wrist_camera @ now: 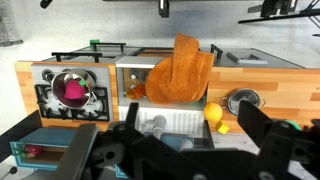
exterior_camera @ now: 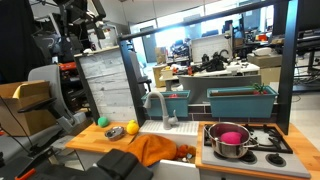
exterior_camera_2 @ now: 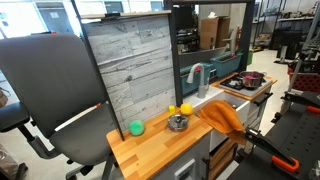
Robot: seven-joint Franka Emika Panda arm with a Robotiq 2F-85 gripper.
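My gripper is open, its dark fingers spread apart at the bottom of the wrist view with nothing held between them. It hangs high above the toy kitchen counter. Below it an orange cloth (wrist_camera: 181, 76) lies draped over the sink's front edge, also seen as the cloth (exterior_camera: 151, 149) in exterior view 1. A steel pot (exterior_camera: 229, 142) with a pink item (exterior_camera: 231, 138) inside stands on the stove (exterior_camera: 266, 152). At the counter's other end sit a metal bowl (exterior_camera_2: 178, 122), a yellow item (exterior_camera_2: 186, 108) and a green round item (exterior_camera_2: 136, 127).
A faucet (exterior_camera: 160, 106) rises behind the sink. Blue-green shelf bins (exterior_camera: 241, 105) hang at the back, and a whitish wood panel (exterior_camera_2: 131, 74) stands upright behind the bowl end. Bare wooden counter (exterior_camera_2: 150, 150) shows near the bowl. An office chair (exterior_camera_2: 62, 90) stands outside.
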